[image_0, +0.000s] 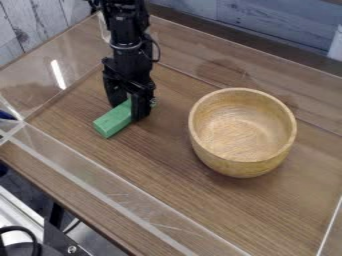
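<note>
The black robot arm reaches down from the top of the view to a green block (115, 123) lying on the wooden table near the middle left. The gripper (130, 100) is over the block's upper right end, its dark fingers around or on that end. Whether they are shut on it is too small to tell.
A large round wooden bowl (241, 135) stands to the right of the block. The front of the table (201, 215) is clear. At the left edge are a blue object and cables, with a wall behind.
</note>
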